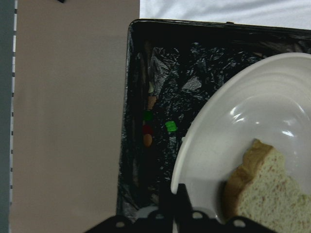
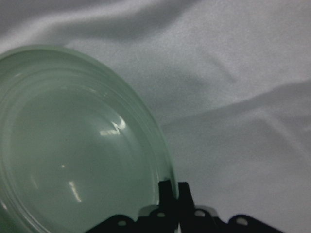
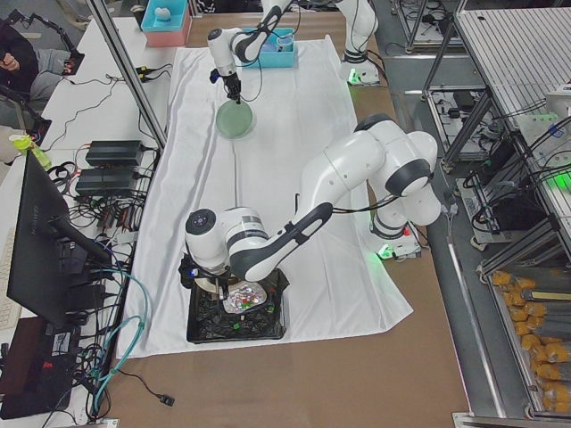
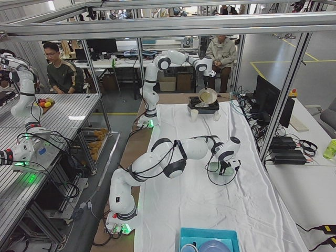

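My left gripper is shut on the rim of a white plate, which holds a piece of bread and hangs over a black lined tray with bits of colored litter. In the camera right view the plate appears tilted. My right gripper is at the rim of a green plate lying on the white cloth, its fingertips close together on that rim.
A blue bin with dishes stands at the right arm's end of the table. Light cups stand near the black tray. The middle of the white cloth is largely clear. A monitor and cables line one side.
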